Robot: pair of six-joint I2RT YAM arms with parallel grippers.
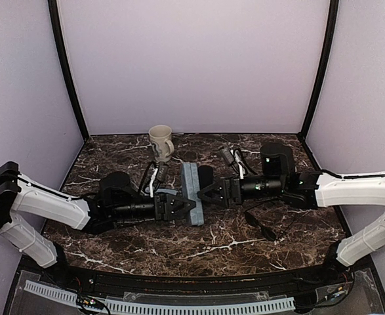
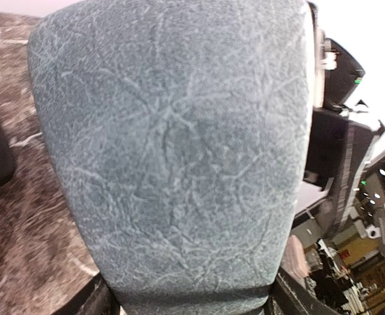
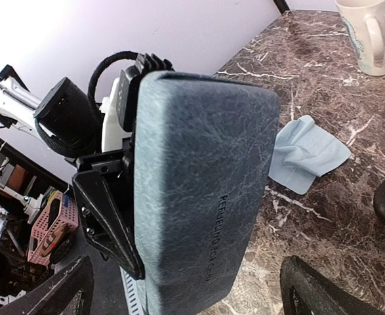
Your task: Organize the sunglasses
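A grey-blue glasses case (image 1: 191, 190) with embossed lettering is held upright by my left gripper (image 1: 169, 203), shut on it; it fills much of the left wrist view (image 2: 169, 151) and the right wrist view (image 3: 199, 184). My right gripper (image 1: 215, 193) stands open just right of the case, with nothing between its fingers. Dark sunglasses (image 1: 261, 226) lie on the marble table at the right, below the right arm.
A white mug (image 1: 161, 142) stands at the back middle. A folded light-blue cloth (image 3: 307, 154) lies behind the case. A dark object (image 1: 205, 176) stands beside it. The front of the table is clear.
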